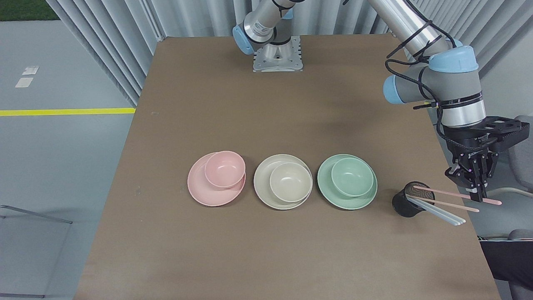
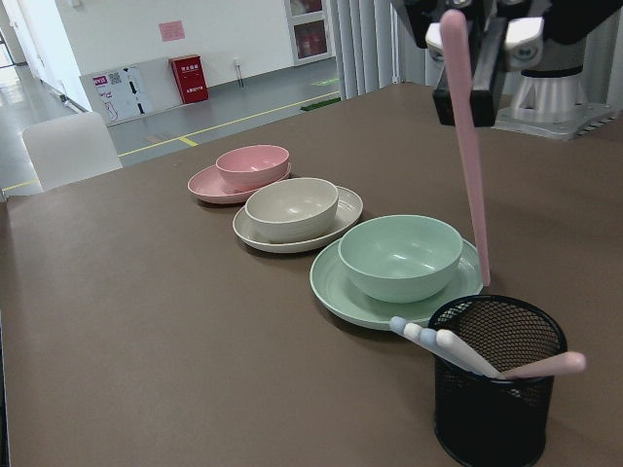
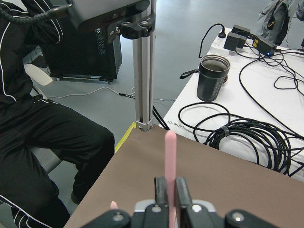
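My gripper (image 1: 477,192) is shut on a pink chopstick (image 2: 467,156) (image 3: 170,156), held just above a black mesh pen holder (image 1: 407,205) (image 2: 487,418) at the table's right edge. The holder has several white, pale blue and pink chopsticks (image 1: 439,215) leaning out of it. To its left stand a green bowl (image 1: 352,176) on a green plate (image 1: 330,192), a cream bowl (image 1: 290,182) on a cream plate (image 1: 270,200), and a pink bowl (image 1: 225,169) on a pink plate (image 1: 200,190).
The base of my arm (image 1: 277,60) stands at the back of the brown table (image 1: 250,115). The table's front is clear. The wrist view shows a seated person (image 3: 57,142), a metal post (image 3: 144,85) and a white table (image 3: 232,95) with cables and a cup.
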